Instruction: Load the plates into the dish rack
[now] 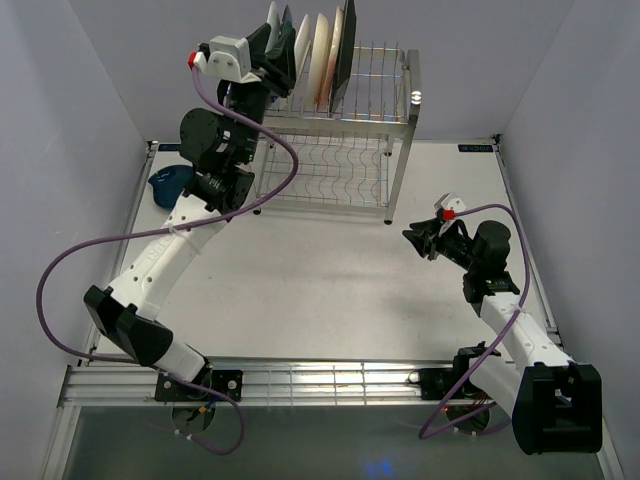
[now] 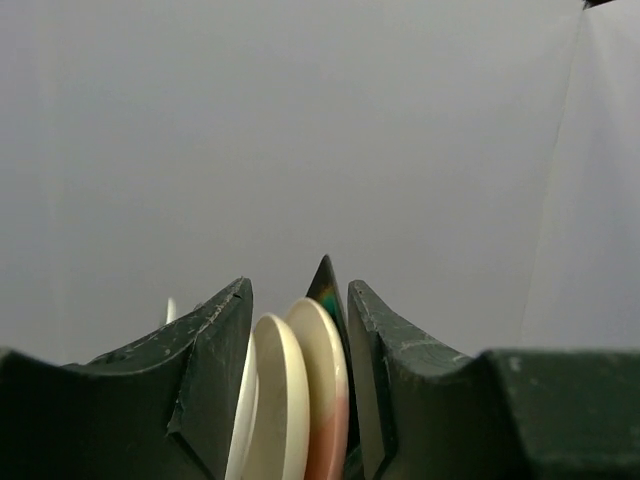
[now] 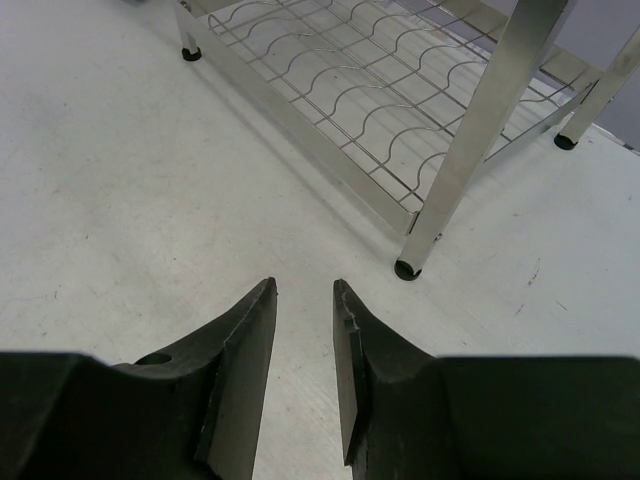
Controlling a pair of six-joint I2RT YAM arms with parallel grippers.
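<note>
Several plates (image 1: 318, 62), white, dark teal and black, stand upright in the top tier of the metal dish rack (image 1: 398, 120). My left gripper (image 1: 285, 55) is high at the rack's front left, fingers apart; in the left wrist view the plates (image 2: 280, 400) lie beyond and between its fingertips, and whether any is touched cannot be told. My right gripper (image 1: 423, 240) hangs over the white surface right of the rack, its fingers (image 3: 240, 370) close together with a gap, nothing visible between them.
A dark blue dish (image 1: 170, 182) lies on the surface left of the rack. The rack's lower tier (image 1: 325, 170) is empty. The middle of the white surface (image 1: 310, 280) is clear; grey walls surround it.
</note>
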